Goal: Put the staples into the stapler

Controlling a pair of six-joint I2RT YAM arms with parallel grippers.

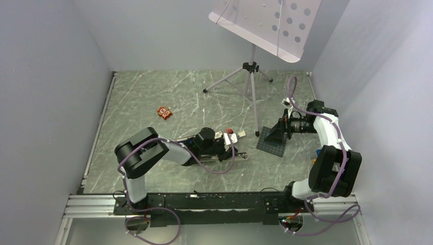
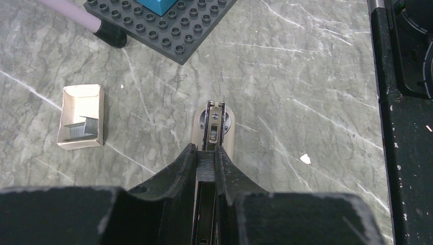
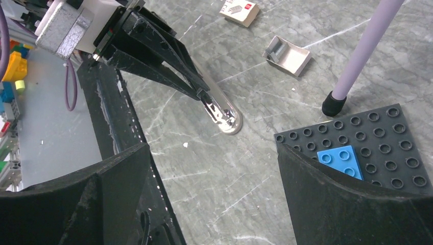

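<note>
Below my left gripper, the stapler (image 2: 228, 140) lies lengthwise on the marbled table, its long channel exposed. The left gripper's fingertips are shut on a small grey staple strip (image 2: 206, 166), right over that channel; whether the strip touches the channel floor is hard to tell. In the right wrist view the stapler's rounded front end (image 3: 234, 122) sticks out past the left fingertips. A small open box (image 3: 296, 60) holds more grey staples (image 3: 277, 51) at one end. My right gripper is open and empty, away from the stapler near the dark baseplate.
The studded baseplate (image 3: 393, 125) with a blue brick (image 3: 340, 161) lies under the right gripper. A stand's leg (image 3: 365, 48) comes down beside it. Farther back is a small printed box (image 3: 240, 11). Bare table separates stapler and baseplate.
</note>
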